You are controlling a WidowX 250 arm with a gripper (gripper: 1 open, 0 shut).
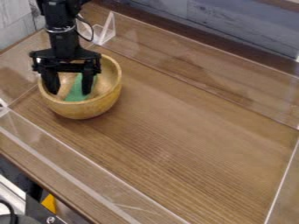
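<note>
A wooden bowl (pixel 87 107) sits at the left of the wooden table, with a green object (pixel 82 86) inside it. My black gripper (pixel 65 79) is over the bowl's left part, its fingers spread low at and inside the rim, one left of the green object and the other partly in front of it. Whether it touches either, or holds anything, I cannot tell.
The table (pixel 187 131) is bare across the middle and right. A clear, pale item (pixel 105 26) stands behind the arm near the back left. The table's left edge runs close beside the bowl.
</note>
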